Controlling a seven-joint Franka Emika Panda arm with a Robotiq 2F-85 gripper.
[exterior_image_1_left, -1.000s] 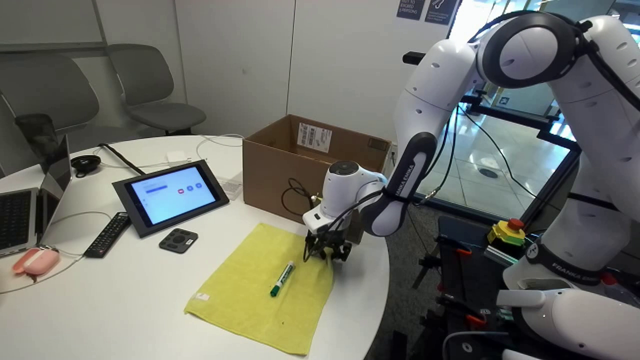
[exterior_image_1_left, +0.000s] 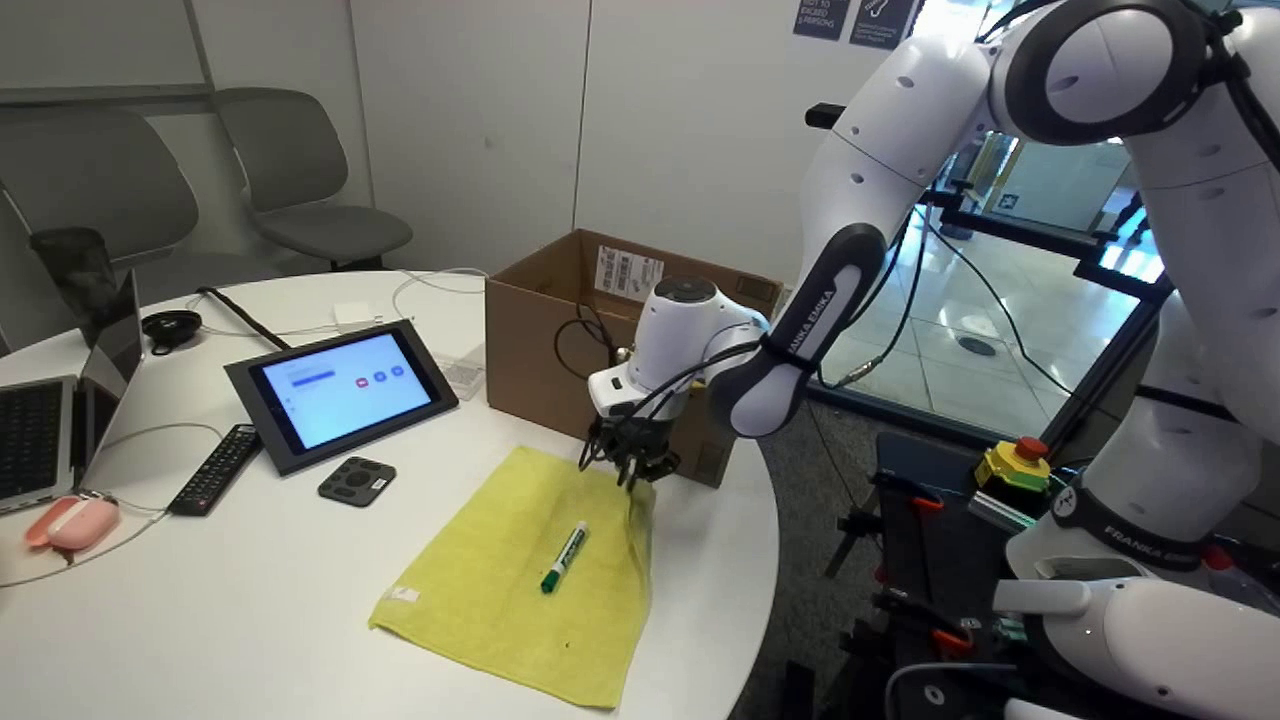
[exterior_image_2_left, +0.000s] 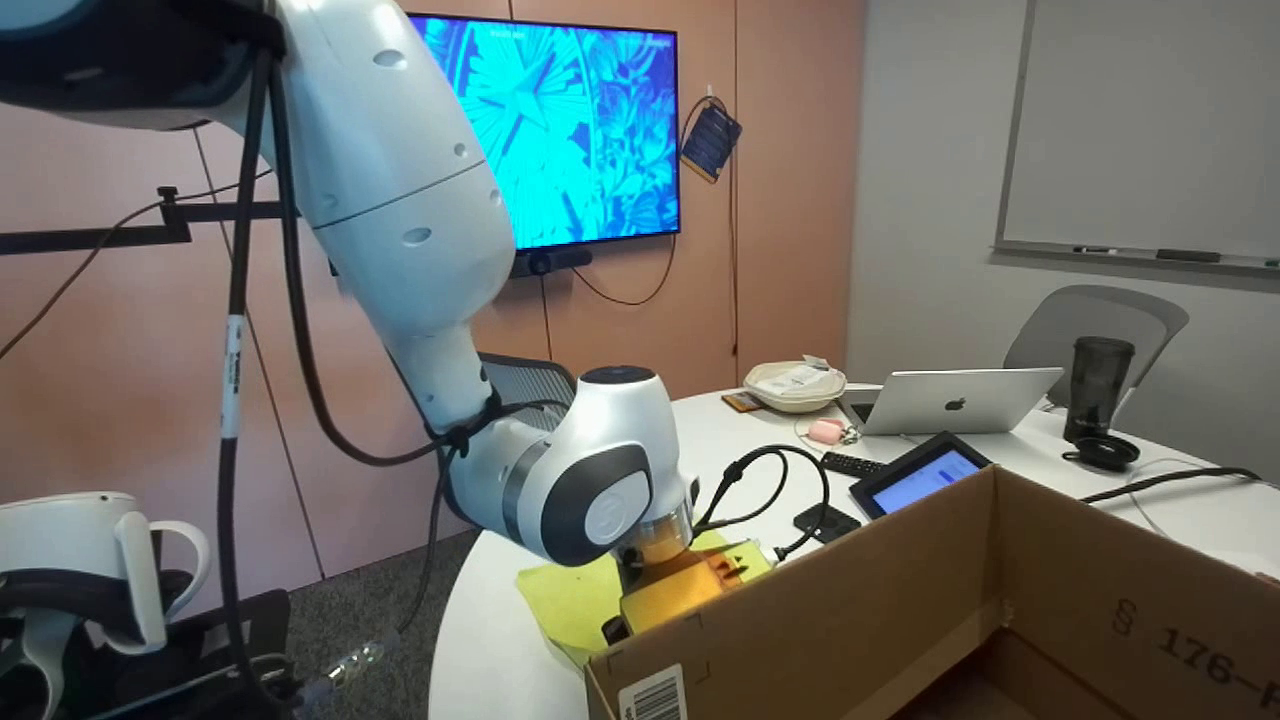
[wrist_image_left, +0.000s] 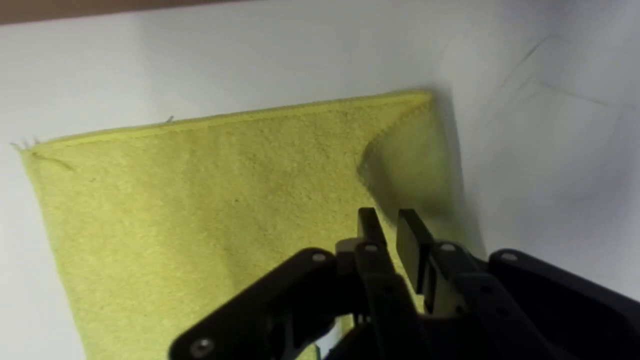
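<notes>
A yellow cloth (exterior_image_1_left: 504, 576) lies spread on the white table, with its right edge raised toward my gripper (exterior_image_1_left: 627, 474). My gripper is shut on that edge; the exact pinch is partly hidden by the dark fingers (wrist_image_left: 367, 225). Beyond the fingertips, the cloth's corner (wrist_image_left: 423, 150) curls into a fold, while the rest of the cloth (wrist_image_left: 180, 198) looks flat. A white marker with a green cap (exterior_image_1_left: 564, 557) rests on the middle of the cloth.
Just behind the gripper stands an open cardboard box (exterior_image_1_left: 546, 360). To the left lie a tablet (exterior_image_1_left: 348, 384), a small black device (exterior_image_1_left: 356, 480), a remote (exterior_image_1_left: 216, 468) and a laptop (exterior_image_1_left: 34, 438). The table's right edge is close, and its front left is clear.
My gripper has risen and moved slightly left in exterior view 1. The cloth's right edge has come up and inward with it. The marker has stayed in place.
</notes>
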